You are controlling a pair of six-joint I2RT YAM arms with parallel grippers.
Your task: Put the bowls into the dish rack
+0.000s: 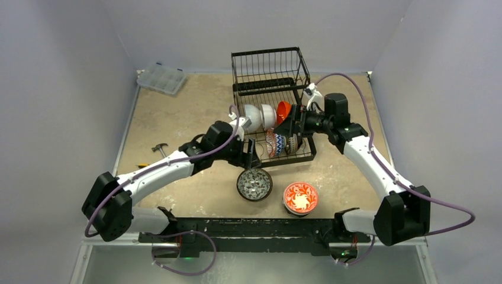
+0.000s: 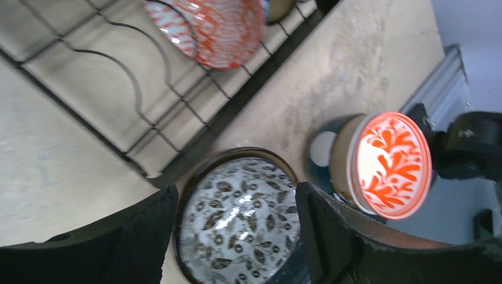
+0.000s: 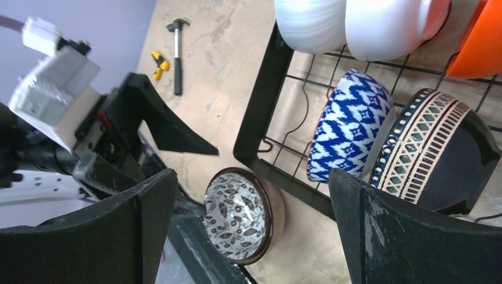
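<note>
In front of the rack's near edge lies a dark-rimmed bowl (image 1: 254,184) with a grey leaf pattern inside. Over its rack side hangs my left gripper (image 1: 251,155), its fingers apart with nothing held; the left wrist view has the bowl beyond the two fingertips. My open, empty right gripper (image 1: 291,123) is above the right part of the black dish rack (image 1: 283,161). Several bowls stand on edge in the rack: white bowls (image 3: 385,26), an orange bowl (image 3: 478,44), a blue-and-white patterned bowl (image 3: 350,127) and a black banded bowl (image 3: 435,151).
A stack topped by a red floral bowl (image 1: 300,197) sits right of the grey one. A clear organizer box (image 1: 161,79) lies at the back left, and a hammer (image 1: 159,148) on the left side. The table right of the rack is free.
</note>
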